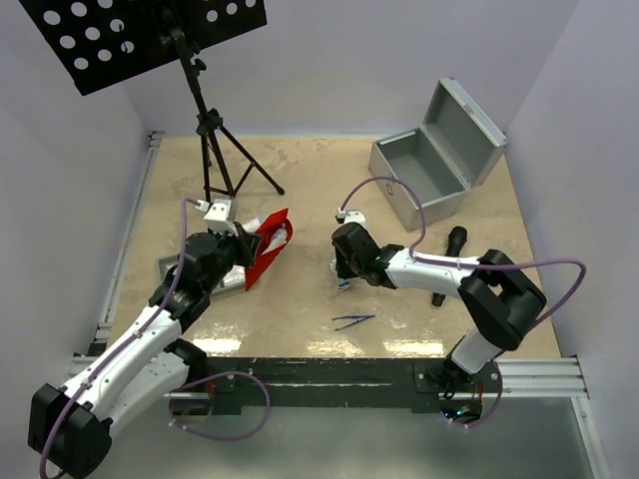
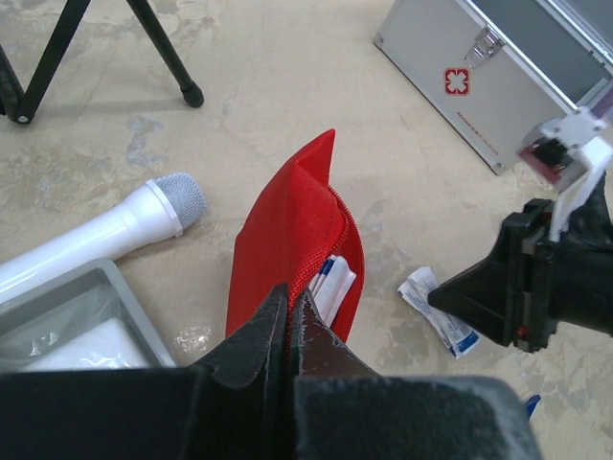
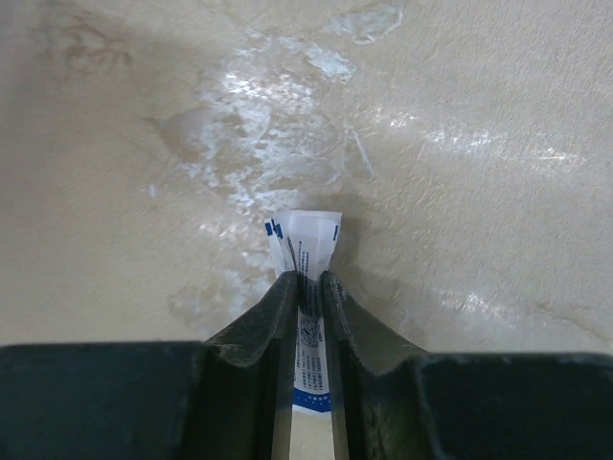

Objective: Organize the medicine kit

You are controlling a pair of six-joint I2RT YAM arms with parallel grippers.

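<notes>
A red zippered pouch [image 2: 287,225] stands upright, its mouth parted, with white packets [image 2: 331,287] inside. My left gripper is shut on the pouch's edge. To the right, my right gripper is shut on a white packet with blue print; in the left wrist view this packet [image 2: 439,311] is seen close to the table, and I cannot tell whether it still touches the surface. The grey medicine case [image 1: 424,175] is open and empty-looking at the back right. Blue tweezers [image 1: 352,321] lie near the front.
Left of the pouch are a white microphone [image 2: 124,230] and a grey tray [image 2: 120,307] with something white in it. A black microphone [image 1: 449,254] lies under the right arm. A music stand [image 1: 210,125] is at the back left.
</notes>
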